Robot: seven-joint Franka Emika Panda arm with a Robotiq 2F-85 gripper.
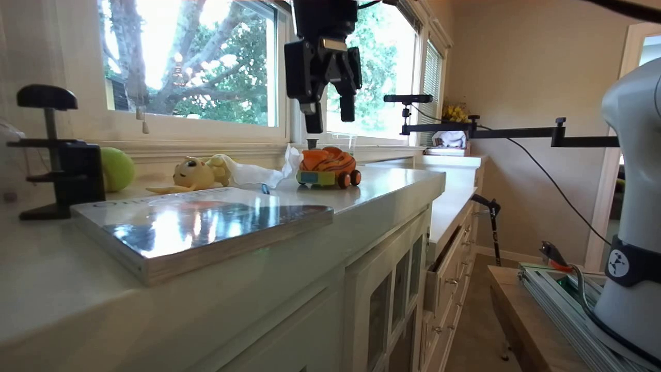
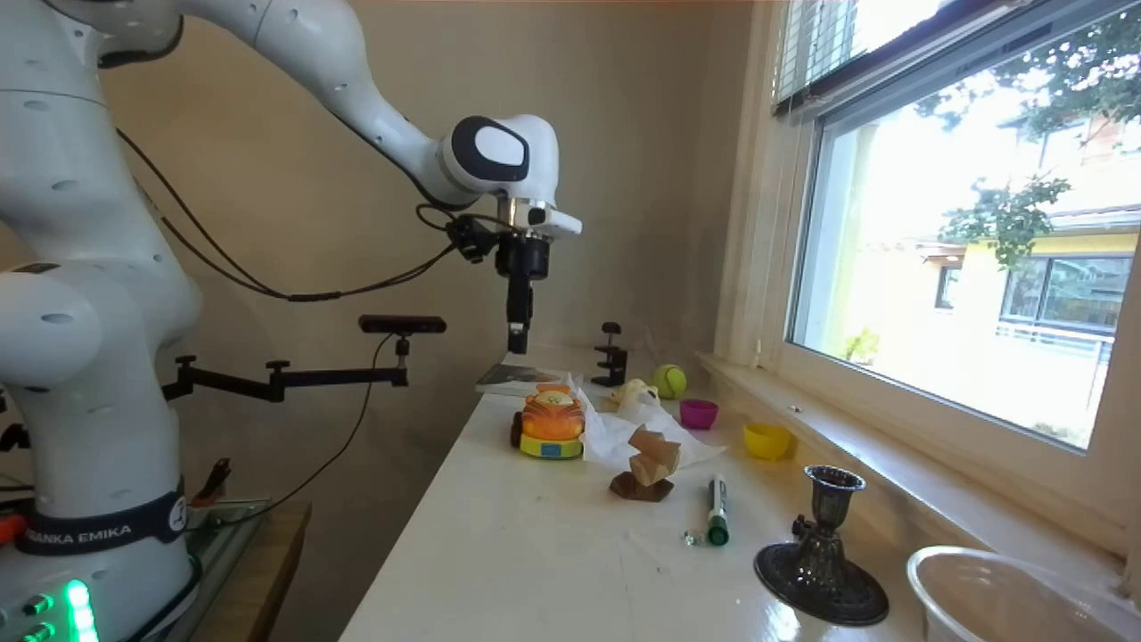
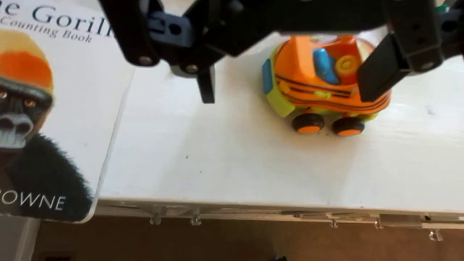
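My gripper (image 1: 331, 126) hangs open above the counter, its fingers pointing down with nothing between them. Below it, clear of the fingertips, an orange toy car (image 1: 327, 167) with tiger stripes and a yellow-green base stands on its wheels. In the wrist view the car (image 3: 322, 87) is partly covered by my right-hand finger (image 3: 382, 69); the other finger (image 3: 206, 85) is over bare counter left of it. A glossy gorilla counting book (image 3: 82, 117) lies flat at the left of that view. The second exterior view shows the gripper (image 2: 518, 348) higher than the car (image 2: 551, 423).
Around the car lie a white cloth (image 2: 610, 428), brown block (image 2: 647, 465), green marker (image 2: 717, 512), purple cup (image 2: 698, 414), yellow cup (image 2: 767, 440) and tennis ball (image 2: 670, 381). A black clamp (image 1: 59, 155) stands beside the book. The counter's front strip (image 2: 481, 546) is clear except for the book.
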